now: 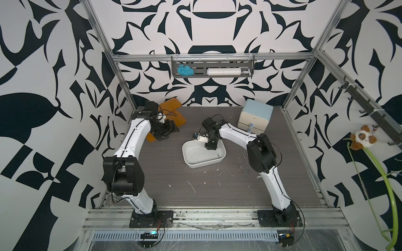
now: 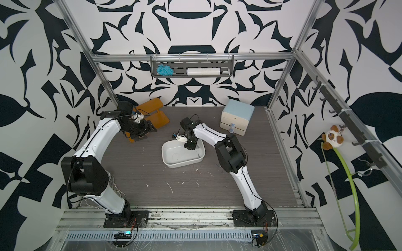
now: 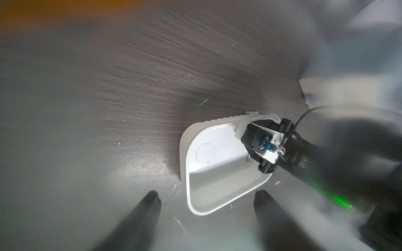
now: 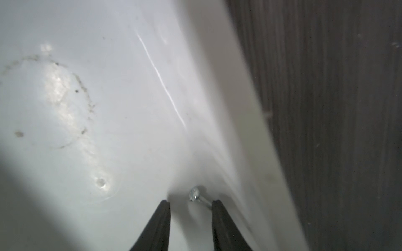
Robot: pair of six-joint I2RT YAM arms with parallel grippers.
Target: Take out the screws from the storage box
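Observation:
The white storage box [image 1: 196, 156] stands in the middle of the table. My right gripper is down inside it near a wall, part open, its fingertips around the head end of a silver screw [image 4: 194, 194] lying on the box floor; I cannot tell whether they touch it. My left gripper is raised at the left, away from the box, with its fingers apart and nothing visible between them.
A cabinet with a light blue top [image 1: 256, 109] stands at the back right, orange pieces [image 1: 175, 117] at the back left. Small loose bits lie on the table around the box. The front of the table is mostly free.

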